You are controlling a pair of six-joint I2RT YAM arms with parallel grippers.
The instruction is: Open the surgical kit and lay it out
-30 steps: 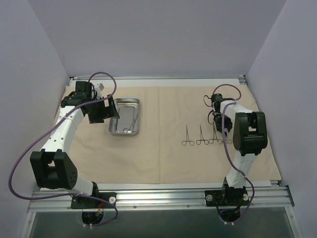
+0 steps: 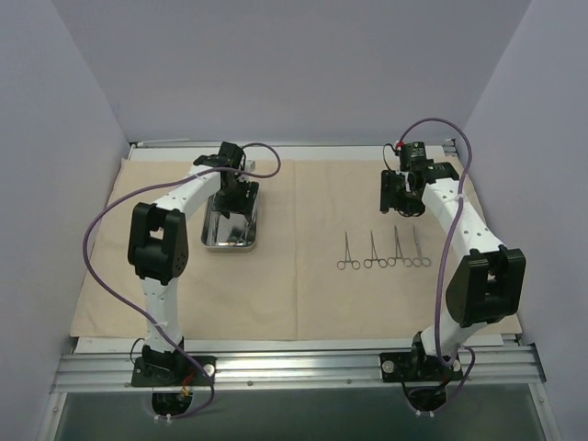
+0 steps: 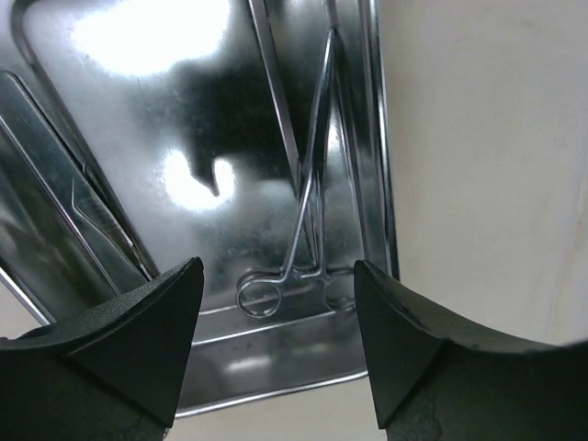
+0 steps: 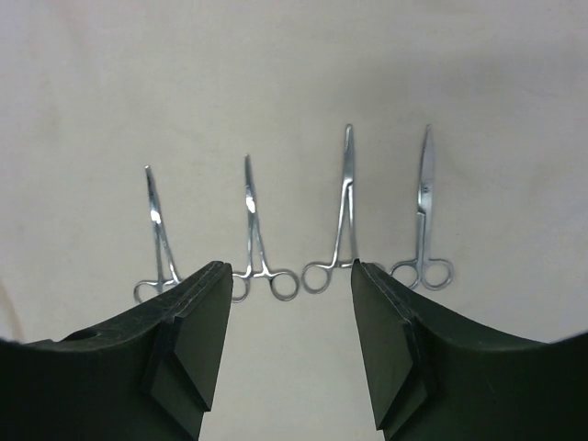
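Observation:
A metal tray (image 2: pixel 230 244) lies on the left half of the cloth, with my left gripper (image 2: pixel 236 204) above it. In the left wrist view a ringed clamp (image 3: pixel 303 207) and slim straight tools rest along the tray's one side; tweezers (image 3: pixel 78 184) lie along the other. My left gripper is open, nothing between its fingers. On the right half are laid out scissors (image 4: pixel 424 211) and three clamps, side by side and upright in the right wrist view. My right gripper hangs open and empty above the cloth.
The beige cloth (image 2: pixel 322 303) is bare between the tray and the laid-out row, and along its front. Grey walls (image 2: pixel 276 83) stand at the back and sides. A metal rail (image 2: pixel 294 359) runs along the front edge.
My left gripper has moved right, from the tray's left side to over the tray. The right gripper has moved away from the row, back and slightly left. The laid-out tools have not moved.

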